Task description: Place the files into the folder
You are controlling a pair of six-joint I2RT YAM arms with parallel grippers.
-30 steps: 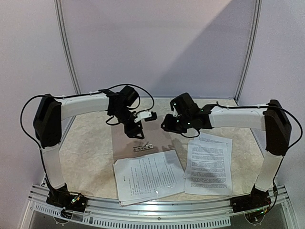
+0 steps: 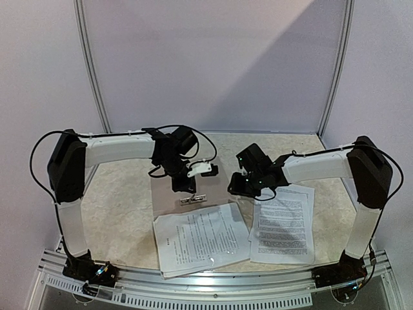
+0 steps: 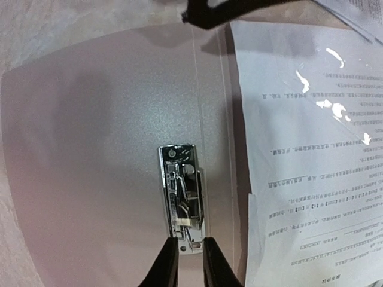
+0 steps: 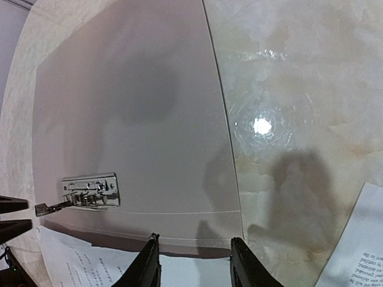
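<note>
A pinkish folder (image 2: pixel 168 187) with a metal clip (image 2: pixel 193 199) lies in the middle of the table; the clip (image 3: pixel 182 197) shows large in the left wrist view. My left gripper hangs over the clip, fingertips parted with nothing seen between them. My right gripper is open above the folder's edge, right of the clip, empty. A stack of printed sheets (image 2: pixel 201 239) lies at the folder's near edge, and more sheets (image 2: pixel 282 229) lie to its right.
Bare table (image 2: pixel 116 219) shows at the left. The grey back wall (image 2: pixel 213 71) and side walls enclose the workspace.
My left gripper is now a little nearer the table's near edge and further right. My right gripper has moved slightly toward the front of the table. The papers are unchanged.
</note>
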